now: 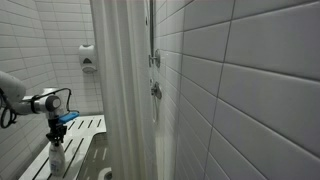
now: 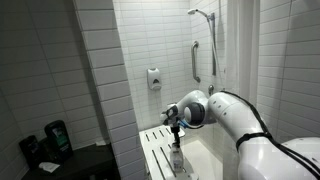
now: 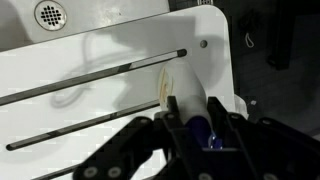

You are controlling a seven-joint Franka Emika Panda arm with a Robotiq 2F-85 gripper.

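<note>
A white bottle (image 1: 56, 160) stands or hangs just over the slatted white bench (image 1: 88, 127); whether its base touches cannot be made out. My gripper is shut on its upper part, and the pale body (image 3: 180, 77) extends beyond the fingertips in the wrist view. In exterior view 2 the same bottle (image 2: 176, 160) appears below the gripper (image 2: 175, 138), close to the bench's front end. Something blue (image 1: 69, 117) shows beside the gripper, its nature unclear. The fingers hide the bottle's top.
A grey shower curtain (image 1: 125, 90) and tiled walls bound the space. On the far wall are a dispenser (image 2: 153, 78) and a grab bar (image 2: 195, 62). Dark bottles (image 2: 58, 141) stand on a black surface at left. Much of the bench is bare.
</note>
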